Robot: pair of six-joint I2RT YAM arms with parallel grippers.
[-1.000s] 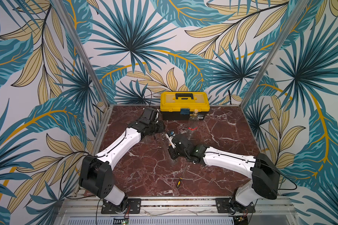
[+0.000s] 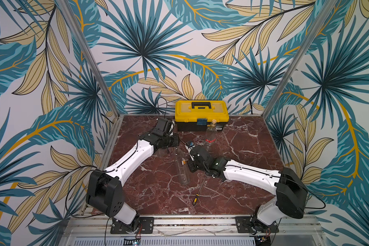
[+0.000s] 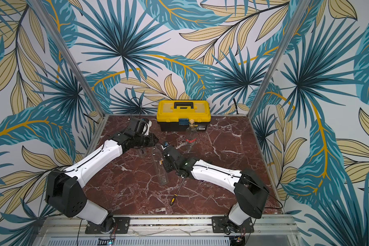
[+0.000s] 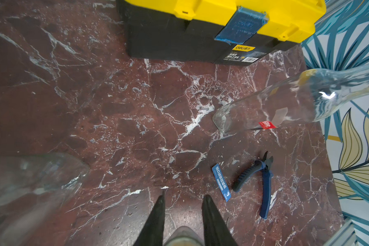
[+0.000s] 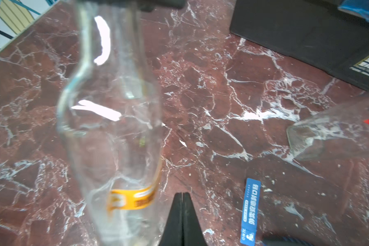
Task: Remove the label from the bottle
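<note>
A clear glass bottle hangs tilted from my left gripper, which is shut on its neck; between the fingers in the left wrist view the bottle's end [image 4: 183, 236] just shows. Its small orange label [image 5: 131, 198] is wrapped on the body, blurred in the right wrist view. My right gripper is shut with its fingertips together and nothing between them. It stands to the right of the label, which lies outside its fingers. From top left, the bottle [image 2: 182, 174] slants between the two arms.
A yellow-black toolbox [image 2: 201, 110] stands at the back. Before it is another bottle with a red label [image 4: 267, 124]. Pliers [image 4: 265, 186], a blue strip [image 4: 221, 182] and a screwdriver [image 2: 195, 199] lie on the table. Another clear glass shape [image 4: 32, 180] shows at left.
The left arm has held still.
</note>
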